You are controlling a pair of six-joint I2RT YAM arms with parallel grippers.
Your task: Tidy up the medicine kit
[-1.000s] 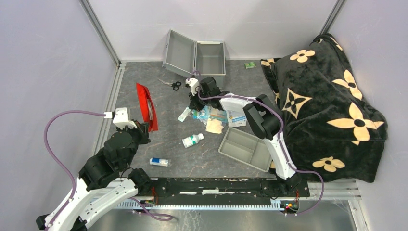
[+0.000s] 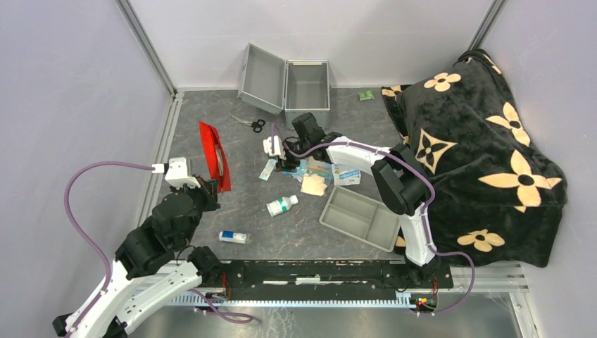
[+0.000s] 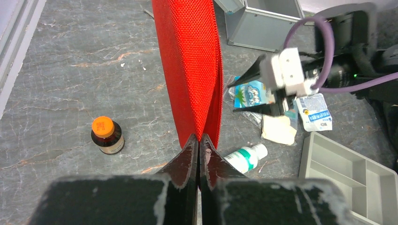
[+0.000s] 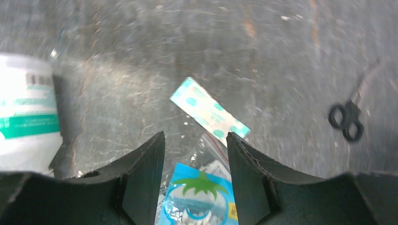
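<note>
A red fabric pouch [image 3: 190, 61] hangs from my left gripper, which is shut on its lower end. From above, the pouch [image 2: 215, 156] stands out over the table's left side. My right gripper is open with nothing between its fingers; below it are a white and teal packet [image 4: 209, 107] and a blue packet [image 4: 197, 194] in clear plastic. The grey metal case [image 2: 308, 88] stands lid open at the back. Left of it lie scissors [image 2: 250, 124]. A white bottle [image 2: 282, 205] lies on its side mid-table, and a grey divided tray [image 2: 350, 227] is at front right.
A brown bottle with an orange cap [image 3: 107, 133] stands below the left arm. Nearby on the table are a blue and white tube [image 2: 234, 237], a beige cloth [image 2: 313, 185], a white packet [image 2: 346, 174] and a green packet [image 2: 366, 95]. A dark blanket [image 2: 486, 162] covers the right side.
My right gripper came forward and left above the packets, its wrist turned. The left arm and pouch have stayed still.
</note>
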